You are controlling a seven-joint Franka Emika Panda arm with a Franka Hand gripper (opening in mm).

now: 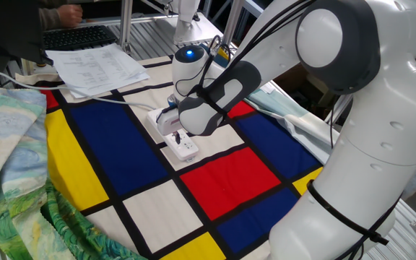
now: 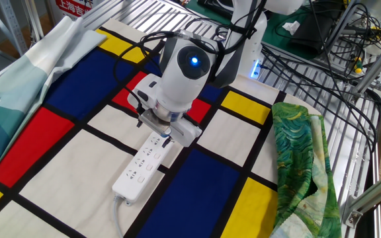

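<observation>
A white power strip (image 2: 136,173) with several sockets lies flat on the patterned cloth, its cord leaving from the end farther from the arm. My gripper (image 2: 155,132) hangs low over the strip's other end and hides part of it in exterior view 2. In exterior view 1 the same power strip (image 1: 184,148) shows on both sides of the hand, with a small dark part just above its sockets. The fingers are mostly hidden behind the hand, so their spacing and any contact with the strip are unclear.
The color-block cloth (image 1: 161,209) covers the table. A green-and-blue painted cloth (image 1: 13,155) lies bunched on one side, and a pale teal cloth (image 2: 38,86) on the opposite side. Papers (image 1: 96,68) and a keyboard (image 1: 81,36) lie at the back in exterior view 1.
</observation>
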